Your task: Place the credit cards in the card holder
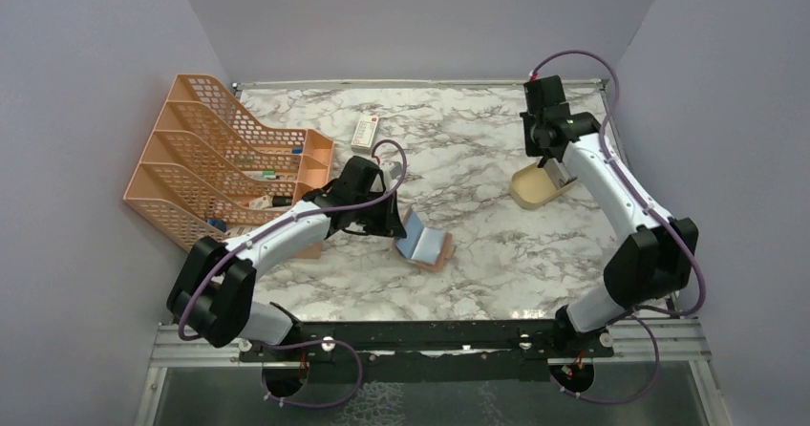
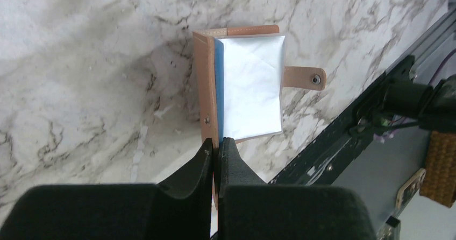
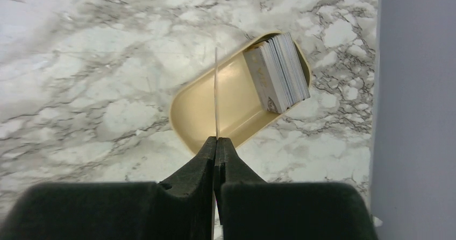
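Observation:
In the left wrist view a tan card holder (image 2: 205,89) stands spread, its blue and white sleeves showing. My left gripper is shut on the edge of its cover. A single card (image 3: 216,94), seen edge-on as a thin line, rises from between the fingers of my right gripper, which is shut on it. Beneath and behind that card is a cream tray (image 3: 185,103). The stack of credit cards (image 3: 279,70) leans at the tray's far end. From above, my right gripper (image 1: 541,162) is over the tray's back side.
An orange mesh rack (image 1: 215,149) with several small items fills the left side. A white box (image 1: 365,132) lies near it at the back. The middle of the marble table (image 1: 468,159) is clear toward the back. A grey wall (image 3: 414,89) stands close on the right.

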